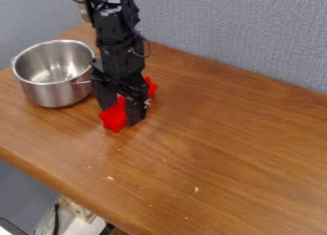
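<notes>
My black gripper (124, 100) is low over the wooden table, right on a red object (113, 118) that shows below it and to its right. The arm and gripper body hide much of the red object, and I cannot tell whether the fingers are shut on it. A steel bowl (52, 76) stands to the left of the gripper.
The wooden table (224, 153) is clear to the right and in front. A grey wall (243, 33) runs along the back. Some pale parts and cables lie off the table's lower left edge.
</notes>
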